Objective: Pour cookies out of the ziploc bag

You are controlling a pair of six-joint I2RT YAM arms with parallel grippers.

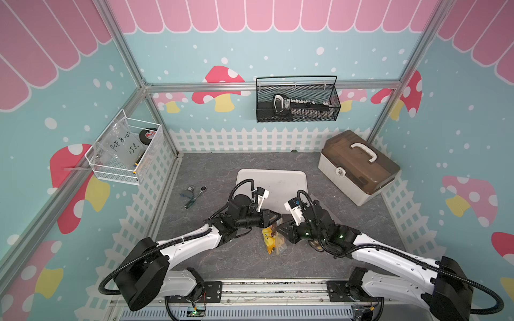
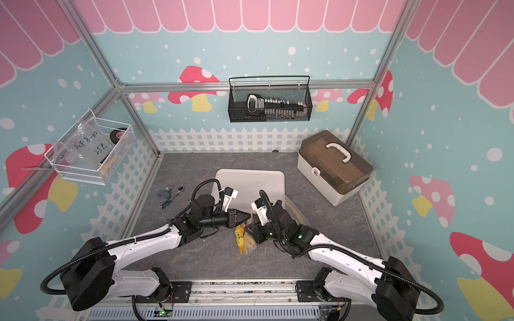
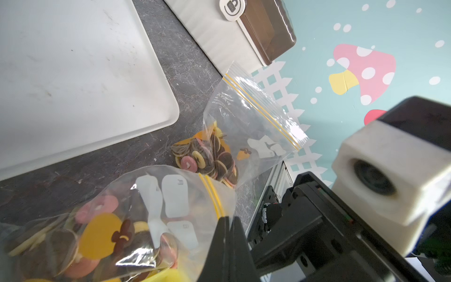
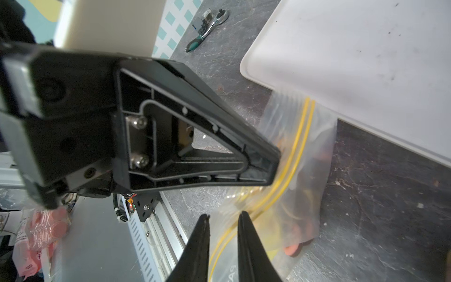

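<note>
A clear ziploc bag (image 3: 126, 221) holding pink, yellow and brown cookies stands on the table in front of the white tray, its yellow zip line at the mouth. My left gripper is shut at the bag's mouth, with the thin film apparently pinched between its fingertips. In the right wrist view a left finger (image 4: 253, 162) lies against the zip line (image 4: 293, 155). My right gripper faces it, fingers part open, with the mouth edge showing in the gap; whether the film lies between its fingers or behind them is unclear.
The white tray (image 3: 75, 84) lies bare just beyond the bag. A second ziploc bag (image 3: 253, 127) of cookies rests to the right. A brown-lidded box (image 1: 358, 165) stands at back right, and a ratchet (image 1: 195, 198) lies at left.
</note>
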